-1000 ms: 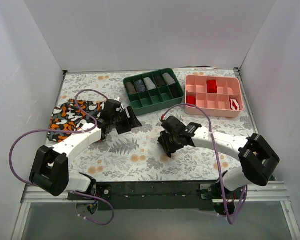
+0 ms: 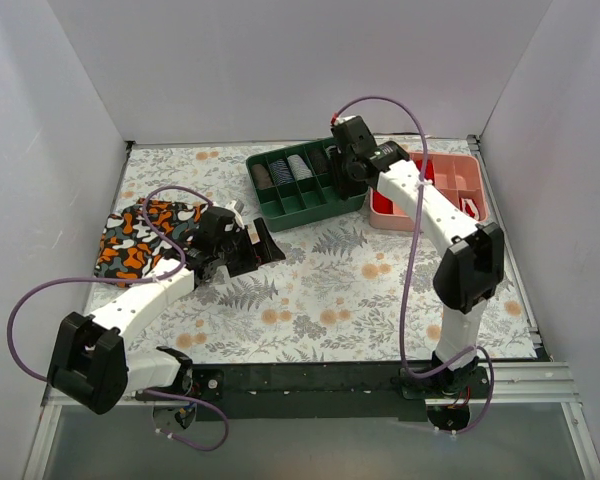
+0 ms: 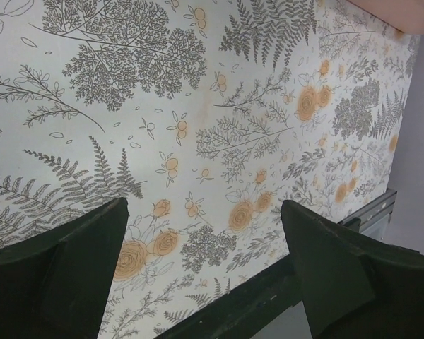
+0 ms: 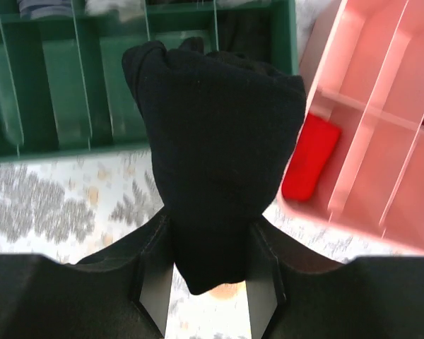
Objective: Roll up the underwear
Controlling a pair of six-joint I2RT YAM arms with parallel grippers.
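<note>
A rolled black piece of underwear (image 4: 215,134) stands up from my right gripper, which is shut on its lower end. In the right wrist view it hangs over the near right part of the green divided box (image 4: 46,152), covering some of its compartments. From above, the right gripper (image 2: 348,185) is at that box's right end. My left gripper (image 2: 255,255) is over the table left of centre. Its dark fingers (image 3: 63,275) stand well apart in the left wrist view, with only the patterned tabletop between them.
Rolled items, among them a striped one (image 2: 299,167), lie in the green box's back row. To its right stands a pink divided box (image 2: 450,170) holding red pieces. A patterned cloth (image 2: 135,240) lies at the left; the table's middle is clear.
My right arm has swung away from the table's middle toward the back, carrying the black roll to the green box's right end. The left arm has shifted only slightly.
</note>
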